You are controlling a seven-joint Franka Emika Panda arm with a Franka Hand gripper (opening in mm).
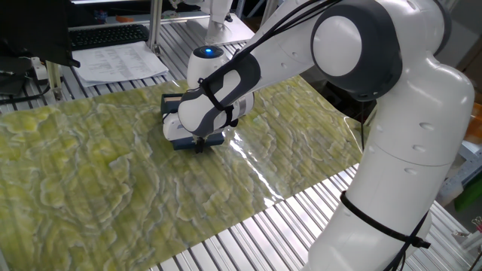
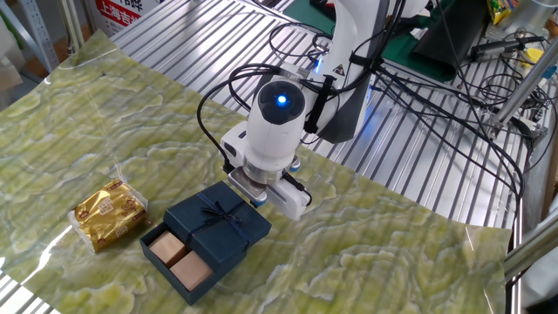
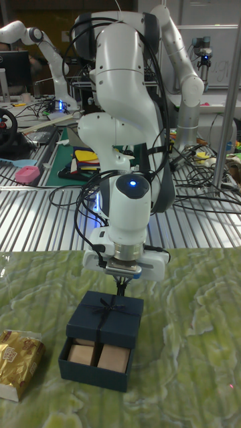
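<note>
A dark blue box (image 2: 189, 294) stands on the marbled sheet with two tan blocks (image 2: 197, 269) showing in its uncovered front part. Its blue lid (image 2: 205, 228), tied with a dark ribbon bow, sits on top, set back toward the robot. My gripper (image 3: 121, 291) points down at the lid's robot-side edge. Its dark fingers (image 1: 199, 144) look close together, with nothing visible between them. Whether they touch the lid is not clear. In exterior view 1 the arm covers much of the box.
A gold foil packet (image 2: 110, 215) lies beside the box, apart from it. The marbled sheet (image 1: 75, 188) is otherwise clear around them. Papers (image 1: 120, 63) and a keyboard (image 1: 109, 35) lie beyond the sheet. Loose black cables (image 2: 436, 122) run over the slatted table near the arm.
</note>
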